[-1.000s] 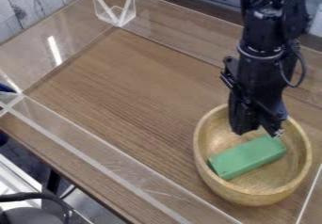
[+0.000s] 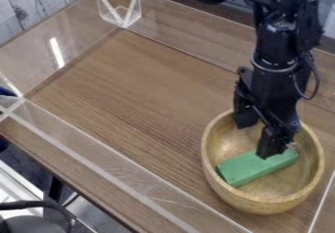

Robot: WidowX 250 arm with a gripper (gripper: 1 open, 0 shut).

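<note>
A green block (image 2: 254, 164) lies inside a round wooden bowl (image 2: 230, 194) at the lower right. My black gripper (image 2: 260, 129) hangs from the upper right, pointing down over the bowl's back part, just above and behind the block. It is open, with no object seen held in it.
The wooden table (image 2: 118, 90) is clear to the left and centre. A clear plastic piece stands at the far back left. Dark cables and a dark object lie at the lower left edge.
My gripper has shifted and turned, its fingers now lower and wider in view over the bowl. The block and bowl look much the same.
</note>
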